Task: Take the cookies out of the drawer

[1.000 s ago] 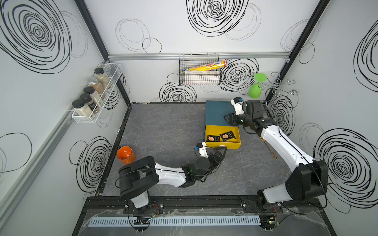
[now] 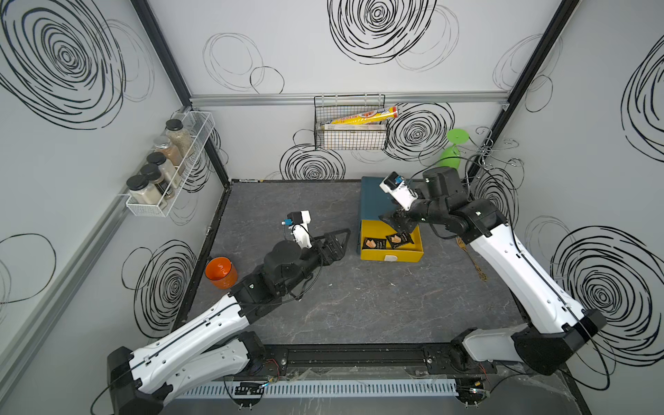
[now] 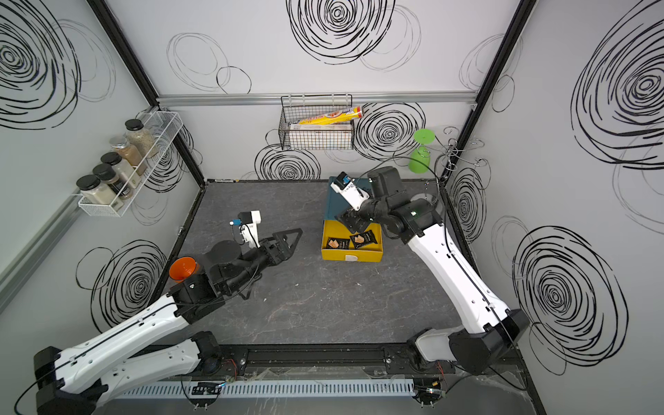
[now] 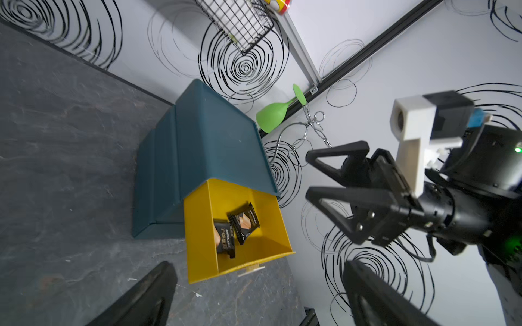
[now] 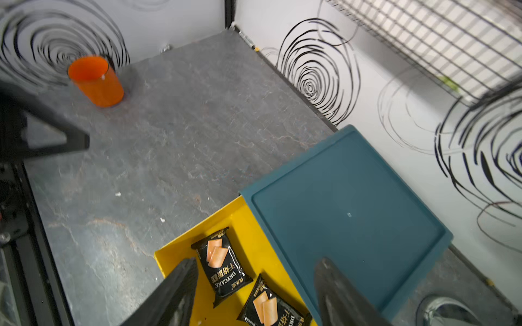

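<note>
A yellow drawer (image 2: 390, 253) is pulled out of a dark teal box (image 5: 348, 212). Two black packets of cookies lie in it, the left one (image 5: 221, 266) and the right one (image 5: 272, 309). My right gripper (image 2: 394, 220) is open above the drawer's back part, with nothing between its fingers; in the right wrist view its fingertips point down at the packets. My left gripper (image 2: 338, 242) stands open and empty to the left of the box, raised above the worktop.
An orange cup (image 2: 221, 273) stands at the left. A wooden fork (image 2: 472, 259) lies right of the box. Spice jars sit on a left wall rack, a wire basket (image 2: 349, 138) and an upside-down green wine glass hang at the back. The left middle worktop is clear.
My left arm has moved back and left, away from the drawer's front, and rises higher. My right gripper has shifted left and tilted over the drawer. The packets have not moved.
</note>
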